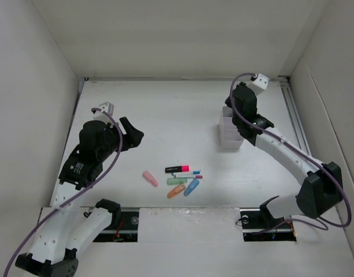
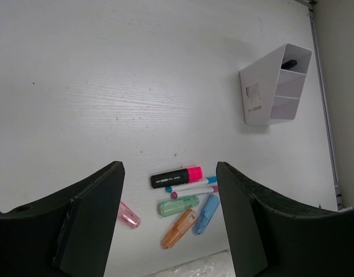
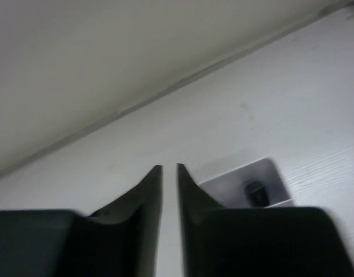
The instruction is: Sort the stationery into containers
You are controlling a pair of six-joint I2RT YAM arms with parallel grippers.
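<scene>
My left gripper (image 1: pixel 132 133) hangs open over the left side; in the left wrist view its fingers frame several items: a black-and-pink highlighter (image 2: pixel 171 178), thin markers (image 2: pixel 193 190), a green (image 2: pixel 177 205), pink (image 2: pixel 129 216), orange (image 2: pixel 178 229) and blue highlighter (image 2: pixel 207 214). The white divided container (image 1: pixel 230 133) stands at right, with a dark item in one compartment, also visible in the blurred right wrist view (image 3: pixel 257 193). My right gripper is above the container, its fingertips close with a small gap; whether it holds anything is unclear, likely empty.
Grey walls bound the table (image 1: pixel 165 115) at back and sides. The middle and back of the table are clear. A clear plastic strip (image 1: pixel 188 224) lies along the front edge.
</scene>
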